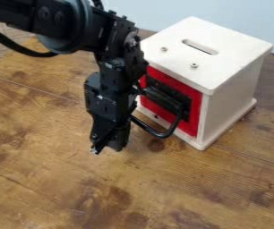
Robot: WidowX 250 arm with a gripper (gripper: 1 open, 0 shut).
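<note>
A white wooden box (225,85) with a slot and two screws on its top stands at the back right, a red front panel (190,121) with a black fitting facing left. My black gripper (97,145) points down at the left of the box, low over the wooden floor, shut, with nothing seen between its fingers. A black cable loops from the arm in front of the red panel, partly hiding it, as does the arm.
The wooden surface (55,188) is clear in front and to the left. A white wall (271,22) runs behind the box.
</note>
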